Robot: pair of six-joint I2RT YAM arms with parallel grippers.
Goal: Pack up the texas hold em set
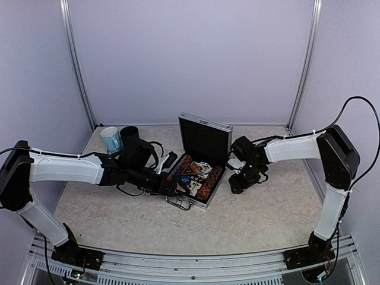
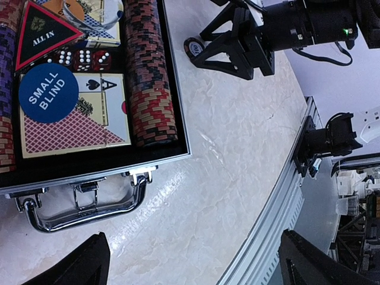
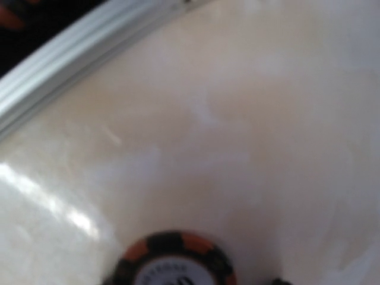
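Note:
The silver poker case (image 1: 205,205) stands with its lid (image 1: 205,136) raised. Rows of orange-black chips (image 2: 149,77), cards (image 2: 71,130), dice (image 2: 83,60), a blue "small blind" disc (image 2: 48,93) and a red "all in" triangle (image 2: 43,32) lie inside. One orange-black chip (image 3: 173,267) is on the table to the right of the case. My right gripper is at that chip, its fingers parted around it; contact is unclear. My left gripper is open and empty, above the case's handle side (image 2: 89,217).
A light blue mug (image 1: 111,140) and a black mug (image 1: 129,134) stand behind the left arm. The table front (image 1: 196,231) is clear, as is the area right of the right gripper.

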